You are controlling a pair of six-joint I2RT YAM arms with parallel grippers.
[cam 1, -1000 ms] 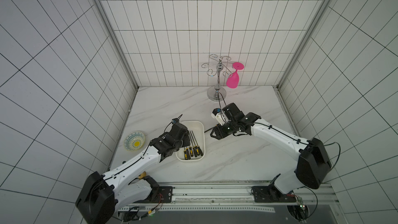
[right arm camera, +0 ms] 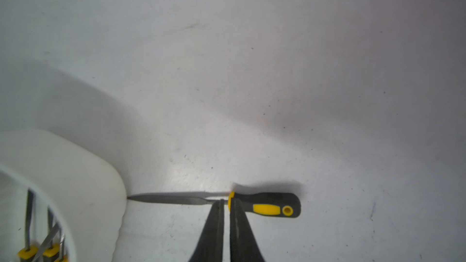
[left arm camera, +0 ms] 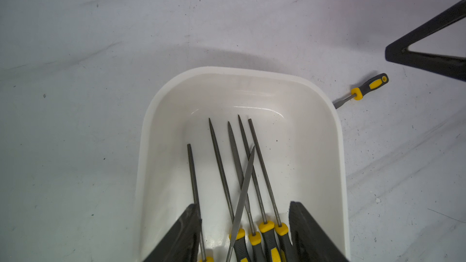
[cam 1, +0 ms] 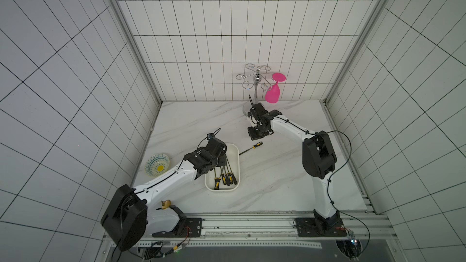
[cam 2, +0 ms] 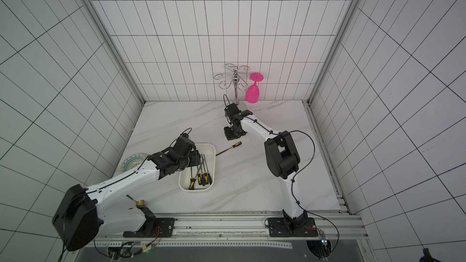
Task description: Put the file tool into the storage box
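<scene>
A file with a black-and-yellow handle [right arm camera: 264,201] lies on the table just right of the white storage box [left arm camera: 338,165], its tip by the box's edge. Several similar files lie inside the box, handles toward the front. My left gripper is over the box, fingers apart, nothing seen held between them. My right gripper is above and behind the loose file in the top views; its fingertips look closed, with nothing visible between them.
A chrome stand [cam 1: 255,92] with a pink glass [cam 1: 272,92] stands at the back. A patterned bowl [cam 1: 157,165] sits at the left. The table right of the box and at the back left is mostly clear.
My right arm has moved back, uncovering the loose file's handle in the top left view. My left arm has shifted slightly rightward and back over the box.
</scene>
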